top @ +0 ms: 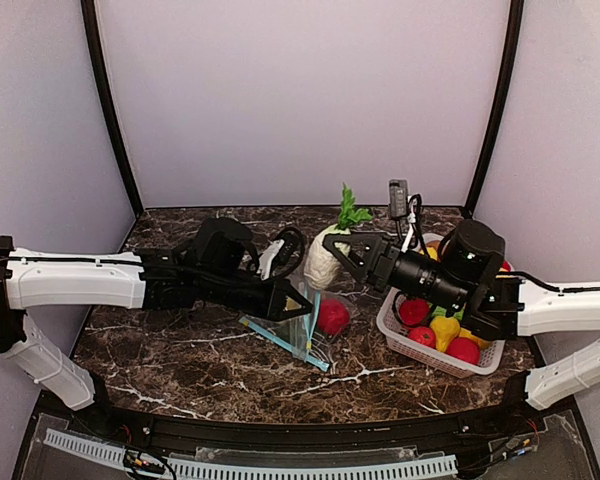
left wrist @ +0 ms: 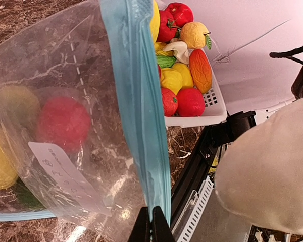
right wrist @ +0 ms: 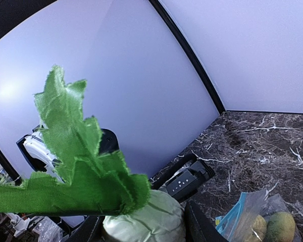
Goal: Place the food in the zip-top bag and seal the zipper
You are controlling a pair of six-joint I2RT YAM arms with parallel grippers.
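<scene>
My right gripper is shut on a white radish (top: 322, 262) with green leaves (right wrist: 81, 166). The radish hangs upright over the clear zip bag, close to my left gripper (top: 298, 303). That left gripper is shut on the blue zipper edge (left wrist: 141, 101) and holds one side of the bag mouth raised. The other blue edge (top: 285, 343) lies on the table. Inside the bag are a red food (left wrist: 64, 122), a yellow one (left wrist: 1, 160) and others blurred by the plastic. In the left wrist view the radish (left wrist: 272, 166) fills the right side, apart from the zipper edge.
A white basket (top: 418, 350) full of toy fruit and vegetables stands on the right, partly beneath my right arm. Bare dark marble tabletop (top: 170, 365) lies at the front left.
</scene>
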